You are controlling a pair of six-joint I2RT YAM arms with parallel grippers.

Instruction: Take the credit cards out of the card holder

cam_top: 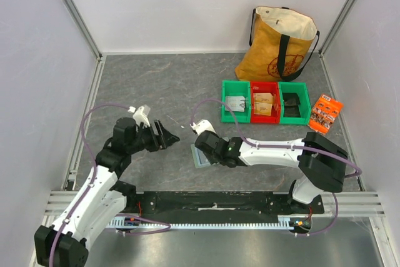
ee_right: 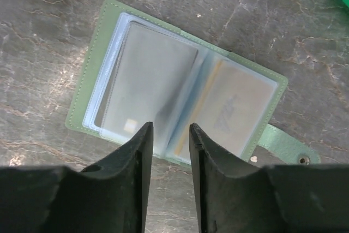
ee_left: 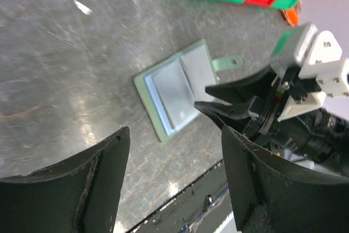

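A pale green card holder [ee_right: 86, 75] lies unfolded flat on the grey table, with milky clear sleeves on both sides and a snap strap [ee_right: 286, 144] at one edge. I cannot make out a separate card in the sleeves. Above the holder, near its lower edge in the right wrist view, my right gripper is partly open, the gap between its fingertips empty. In the top view its arm covers much of the holder [cam_top: 195, 154]. My left gripper is open and empty, to the left of the holder.
At the back right stand green and red bins [cam_top: 267, 118] holding white, tan and black items. An orange packet [cam_top: 325, 114] lies beside them, and a tan bag [cam_top: 278, 42] stands behind. A small white piece [ee_left: 82, 7] lies on otherwise clear table.
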